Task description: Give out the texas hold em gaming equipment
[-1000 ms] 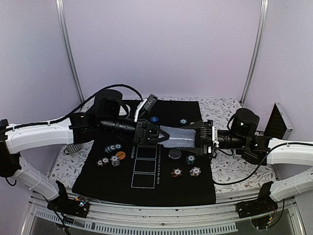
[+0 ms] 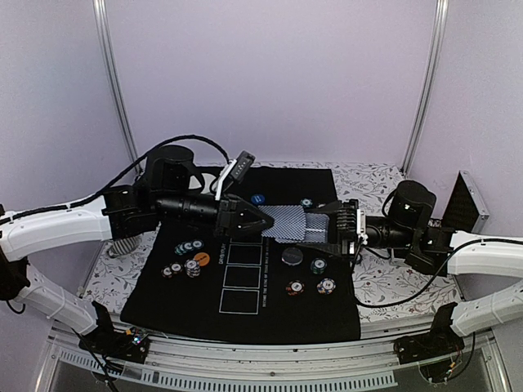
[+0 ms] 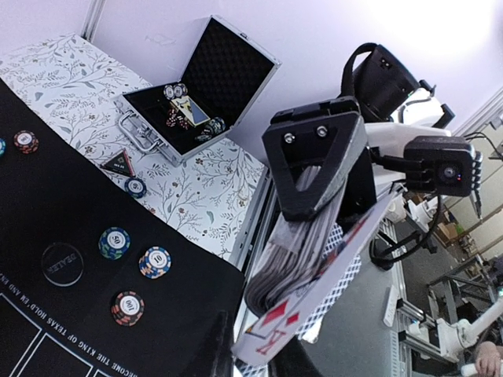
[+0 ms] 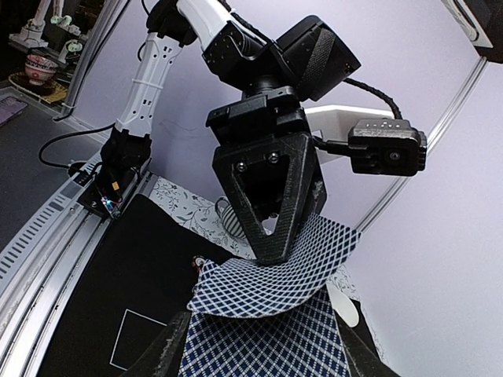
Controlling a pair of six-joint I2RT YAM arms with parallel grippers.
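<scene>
Above the black mat (image 2: 204,298), my two grippers meet at a deck of cards with blue-and-white checkered backs. My right gripper (image 2: 323,228) is shut on the deck; its fanned edges (image 3: 275,271) show in the left wrist view. From the other side, my left gripper (image 2: 266,219) is part open around the end of a checkered card (image 2: 282,222), which sticks out leftward from the deck. Its face, a king of diamonds (image 3: 284,316), shows in the left wrist view. In the right wrist view the upper card (image 4: 259,287) bends up away from the deck (image 4: 263,345). Whether several cards are pinched, I cannot tell.
Chip stacks (image 2: 326,286) and a clear dealer button (image 2: 292,256) lie right of the printed card boxes (image 2: 241,278). More chips (image 2: 192,266) and an orange disc (image 2: 201,259) sit left. An open silver case (image 3: 157,129) holding chips stands off the mat.
My left gripper has shifted slightly left and up, and the checkered card has slid left with it, exposing more of the deck. The right arm looks still.
</scene>
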